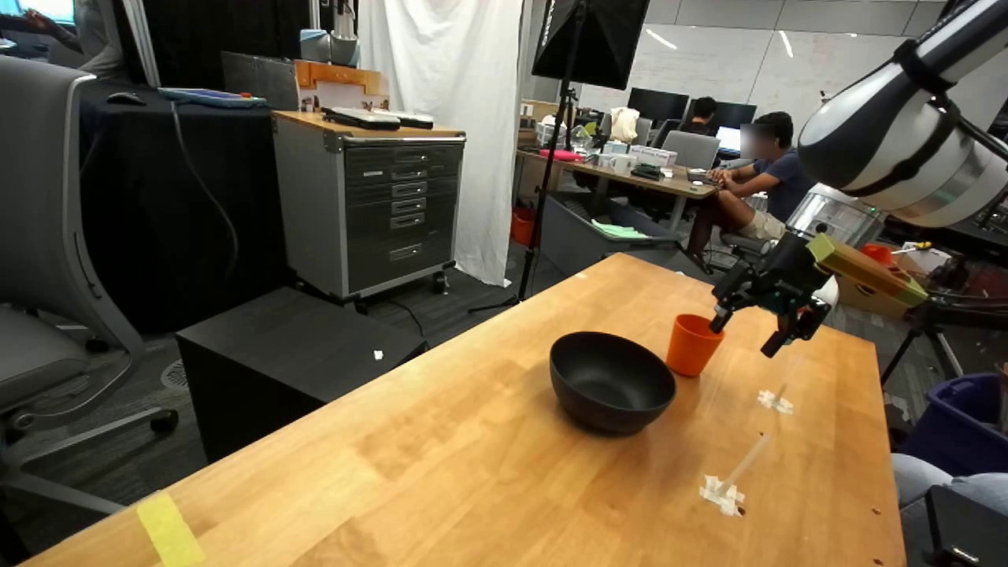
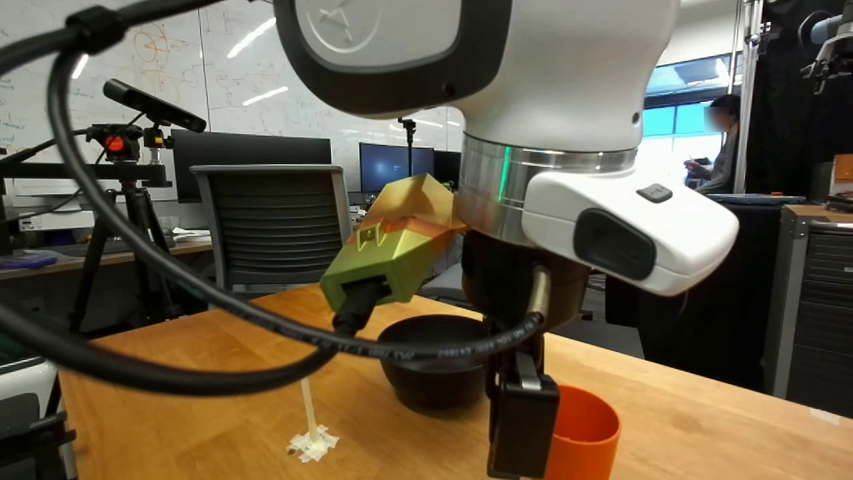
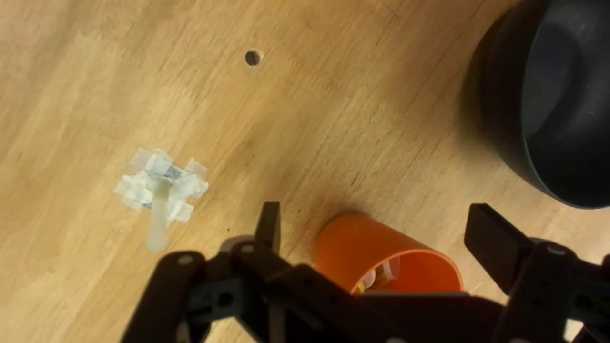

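Note:
An orange cup (image 1: 692, 346) stands upright on the wooden table, close beside a black bowl (image 1: 612, 386). In the wrist view the cup (image 3: 357, 246) shows between my spread fingers, with a few small pale and yellowish items inside it. My gripper (image 1: 746, 339) is open and tilted, its fingers above the table at the cup's far right side. Nothing is held. From the wrist, the bowl (image 3: 509, 97) looks empty where its inside shows, at the upper right. In exterior view 2 the near finger partly covers the cup (image 2: 588, 436).
Two thin translucent sticks are taped upright to the table, one with its tape (image 1: 723, 493) near the front and one with its tape (image 1: 776, 402) nearer the gripper. The left part of the table (image 1: 425, 472) is bare. A cable (image 2: 264, 312) loops beside the arm.

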